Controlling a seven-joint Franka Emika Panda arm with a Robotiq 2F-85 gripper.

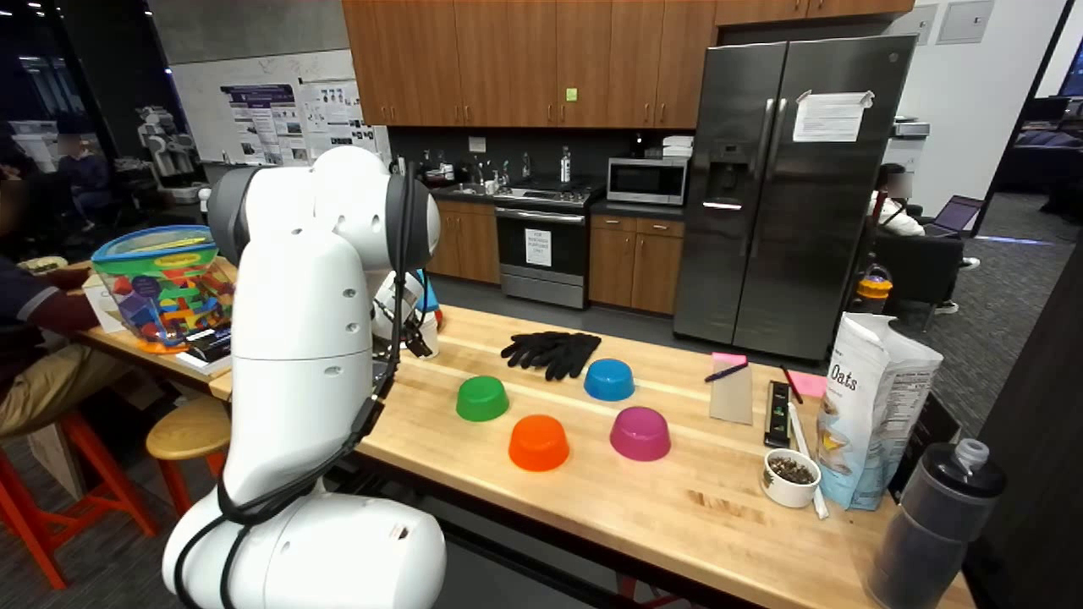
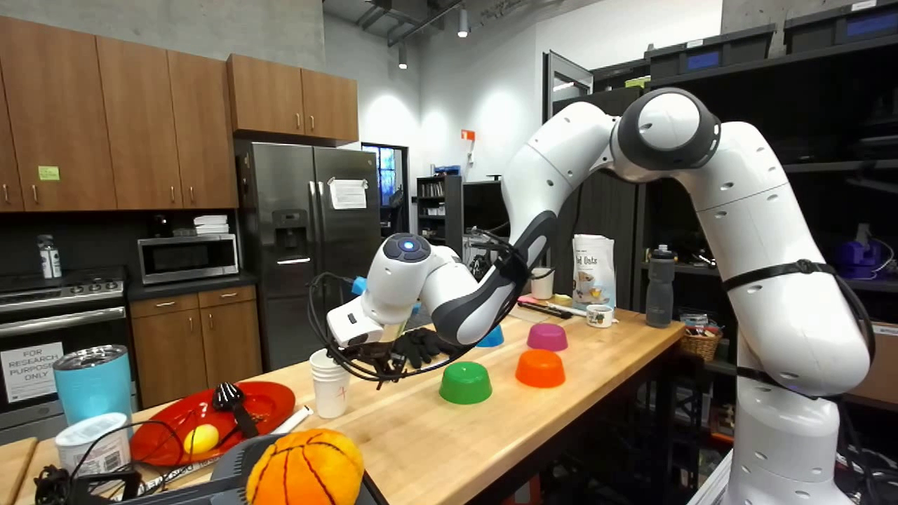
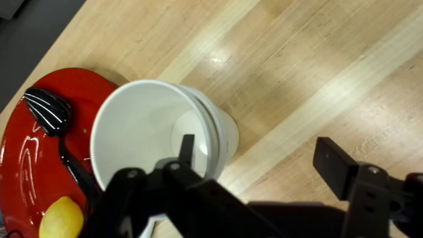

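A stack of white paper cups stands upright on the wooden table, its mouth facing my wrist camera. My gripper is open above the table, with bare wood visible between the fingers. The left finger overlaps the cup mouth in the wrist view; whether its tip is inside the rim I cannot tell. The other finger is well to the right, clear of the cups. In exterior view 2 the cup stack is just left of my gripper. The arm hides part of the stack in exterior view 1.
Beside the cups lies a red plate with a black utensil and a yellow lemon. Green, orange, blue and purple bowls and black gloves occupy mid-table.
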